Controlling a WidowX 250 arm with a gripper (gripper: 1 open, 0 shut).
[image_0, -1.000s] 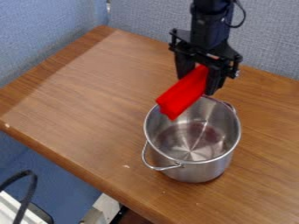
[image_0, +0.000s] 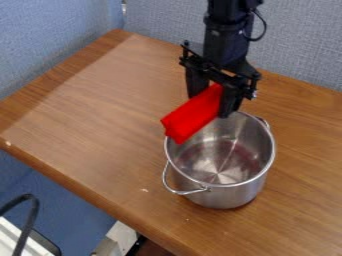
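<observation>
A red bar-shaped object (image_0: 190, 115) is held tilted by the black gripper (image_0: 214, 80), over the upper left rim of a steel pot (image_0: 222, 172) with wire handles. The gripper's fingers are mostly hidden behind the object and the arm's dark body.
The wooden table (image_0: 87, 115) is clear to the left and right of the pot. Blue-grey padded walls stand at the back. Below the table's lower left edge are a blue surface, a cable and some white equipment.
The gripper and red object have moved left across the pot, toward its left rim, and slightly downward in view. The pot looks unmoved.
</observation>
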